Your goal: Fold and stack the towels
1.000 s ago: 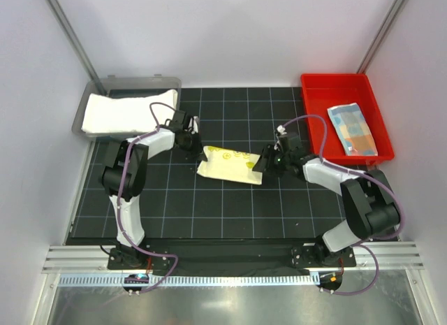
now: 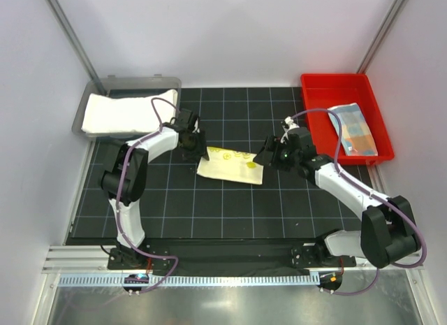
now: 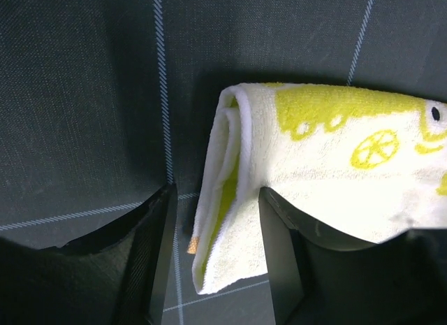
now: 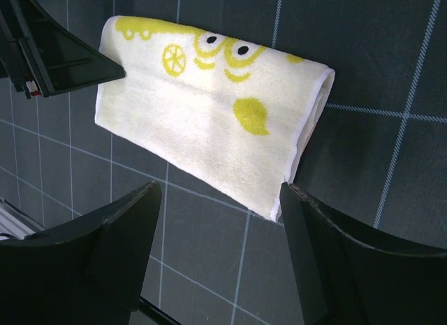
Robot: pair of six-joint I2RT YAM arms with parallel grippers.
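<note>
A white towel with yellow lemon figures point(image 2: 227, 167) lies folded into a flat rectangle on the dark gridded mat. In the left wrist view its layered left end point(image 3: 230, 150) shows between the fingers of my left gripper, which is open over that end. My right gripper hangs by the right end of the towel point(image 4: 202, 101), its fingers apart and nothing held between them. Inside the red bin point(image 2: 335, 87) lies another towel, patterned in blue and orange point(image 2: 353, 129). A white folded stack point(image 2: 122, 115) rests in the clear bin point(image 2: 164, 82) at the left.
Bare mat point(image 2: 223, 210) stretches in front of the towel, and more is clear behind it. The two bins stand at the back left and back right. Part of my left gripper's finger point(image 4: 105, 70) shows over the towel in the right wrist view.
My right arm has drawn back to the right, away from the towel's right end. The left gripper has shifted slightly at the left end. The towel lies nearly the same.
</note>
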